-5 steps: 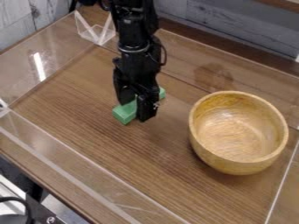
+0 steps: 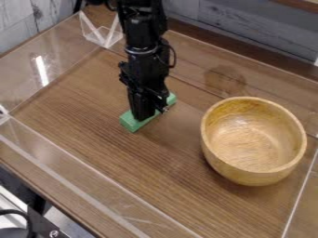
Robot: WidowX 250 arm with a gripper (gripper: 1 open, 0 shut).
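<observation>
My gripper reaches down from the top centre on a black arm, its tip over a green flat object on the wooden table. The gripper looks shut; its fingers are dark and small, and anything between them is hard to tell. The green object lies slantwise under and around the tip, partly hidden by it.
A large pale yellow bowl stands at the right. The left and front of the wooden table are clear. A black cable shows at the bottom left corner.
The gripper's tip has shifted slightly left and up over the green object, and more of that object's near part now shows.
</observation>
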